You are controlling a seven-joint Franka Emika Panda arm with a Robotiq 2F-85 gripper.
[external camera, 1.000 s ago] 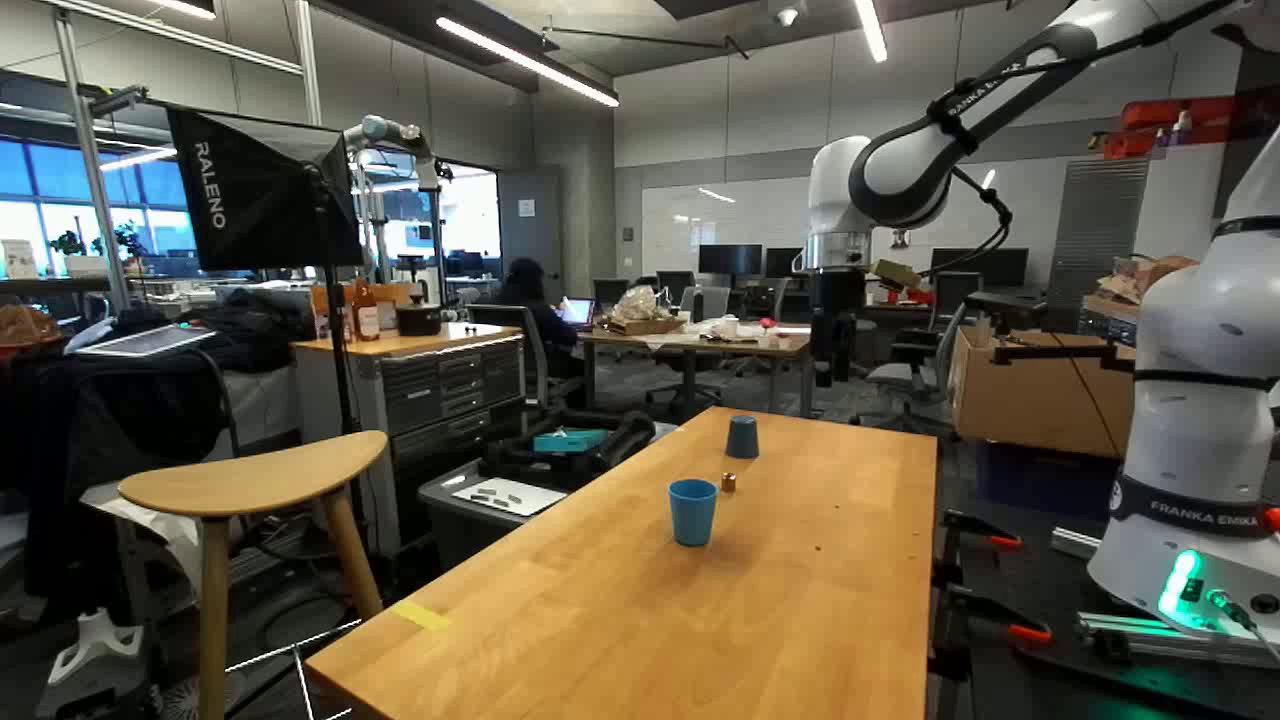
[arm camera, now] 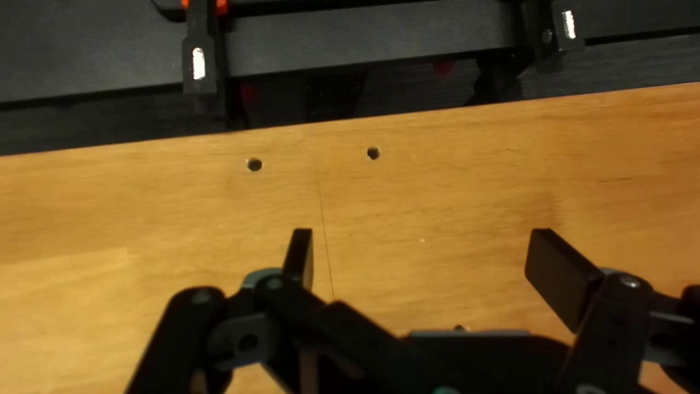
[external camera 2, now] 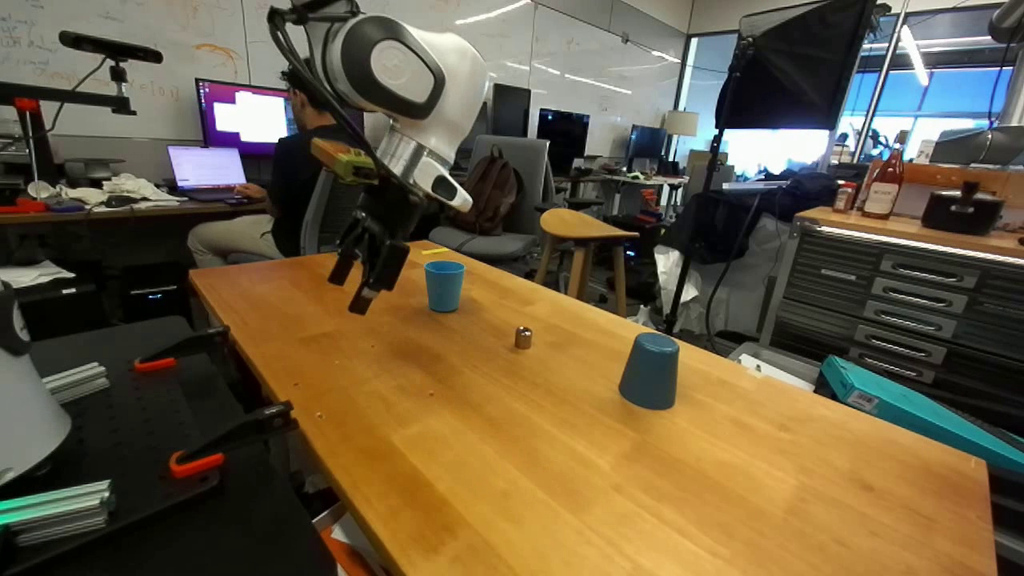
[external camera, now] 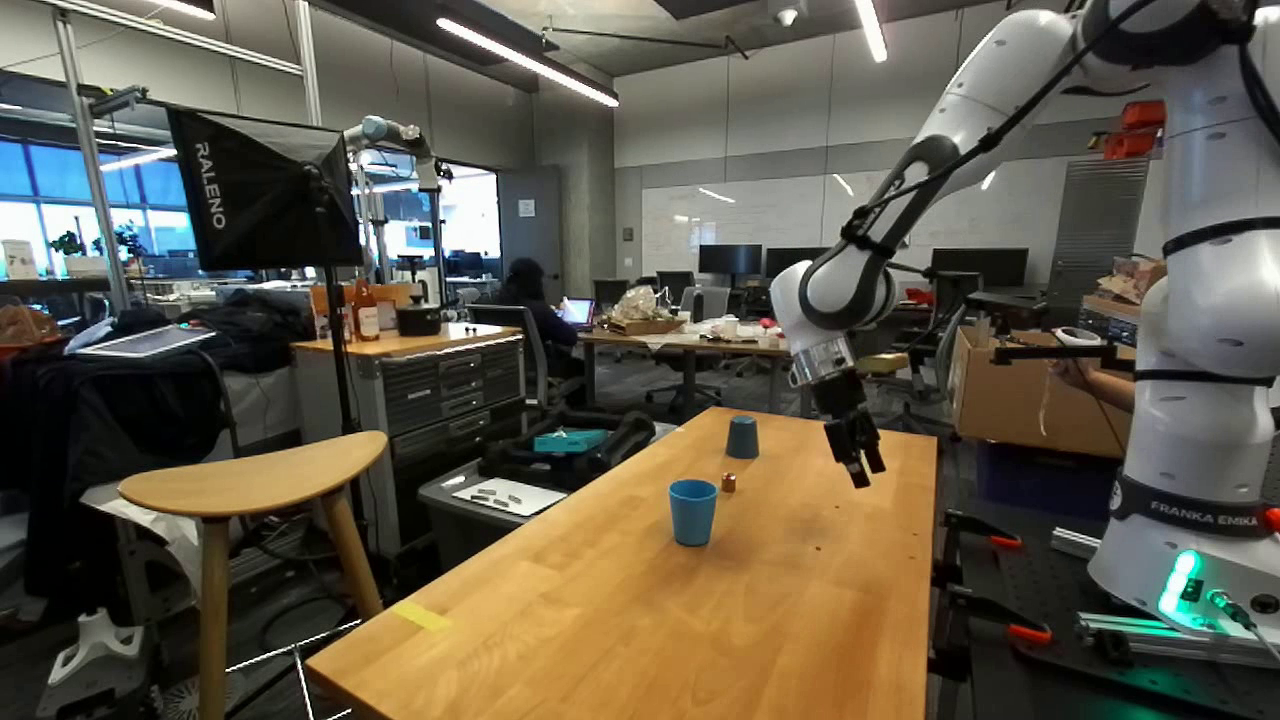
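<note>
My gripper stands open above the wooden table, its fingers wide apart with only bare wood showing between them. In the second exterior view the gripper (external camera 2: 347, 293) hangs tilted. A light blue cup (external camera: 692, 514) stands upright with its mouth up. Beside it on the tabletop is a small shiny metal cylinder (external camera 2: 523, 338). Further along, a darker blue cup (external camera 2: 650, 373) rests upside down. Neither cup nor the cylinder shows in the wrist view, and none of them touches the gripper.
The wooden table (external camera 2: 538, 461) is mostly clear. Black clamps (external camera: 986, 606) with orange tips line its robot-side edge. A wooden stool (external camera: 252, 474) and a grey bin (external camera: 486, 504) stand off the opposite side. A softbox lamp (external camera: 264, 192) rises beyond the stool.
My gripper has come down lower towards the table and swung from pointing straight down to a tilt. Both cups and the metal cylinder are where they were.
</note>
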